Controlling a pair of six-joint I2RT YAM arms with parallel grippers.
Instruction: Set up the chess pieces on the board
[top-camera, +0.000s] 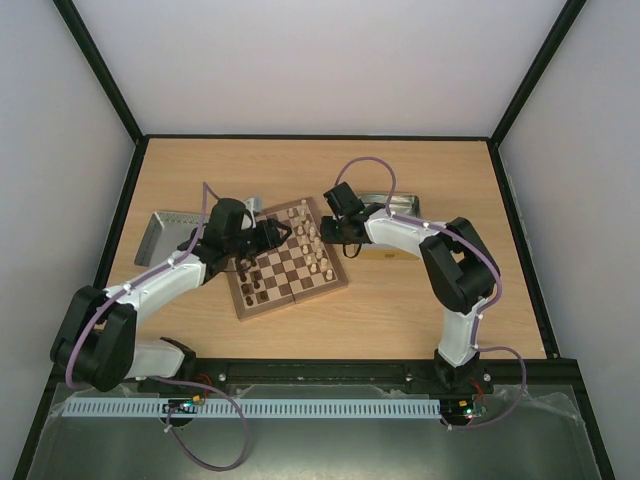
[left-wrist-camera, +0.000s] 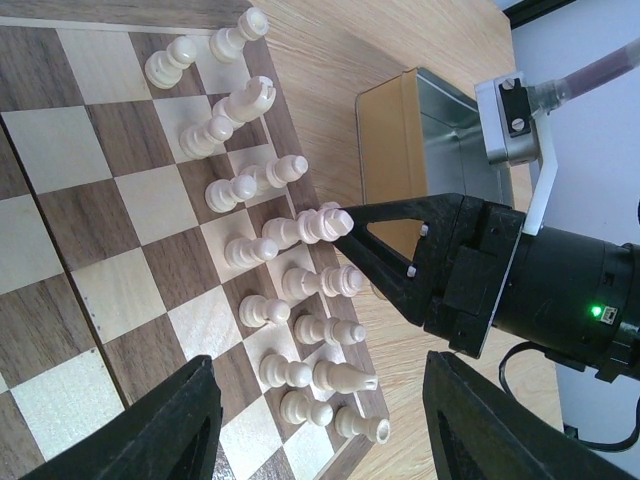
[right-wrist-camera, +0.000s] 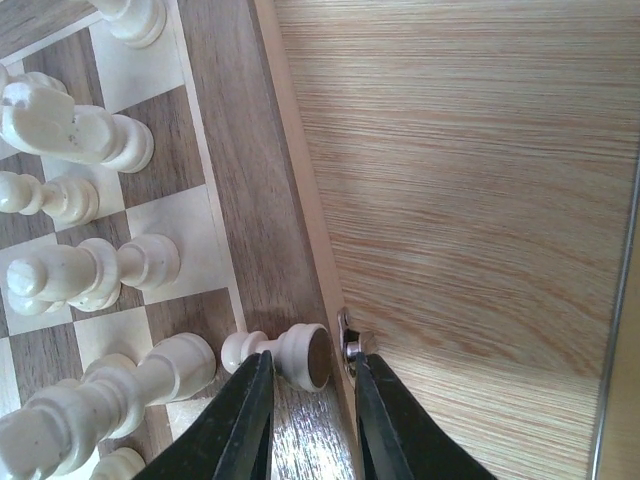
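The chessboard (top-camera: 287, 290) lies mid-table, with white pieces along its right side and dark ones at the left. In the right wrist view a white piece (right-wrist-camera: 300, 355) lies on its side on the board's right border, between the fingertips of my right gripper, which stands open around it. In the left wrist view that gripper is at the board's edge beside the back row. My left gripper (top-camera: 280, 230) hangs open over the board's upper left part, its fingers (left-wrist-camera: 150, 430) apart with nothing seen between them.
A metal bin with a cardboard-coloured side (left-wrist-camera: 390, 130) stands right of the board, under the right arm. A perforated metal tray (top-camera: 160, 235) sits at the left. Bare table (top-camera: 390, 310) shows in front and behind.
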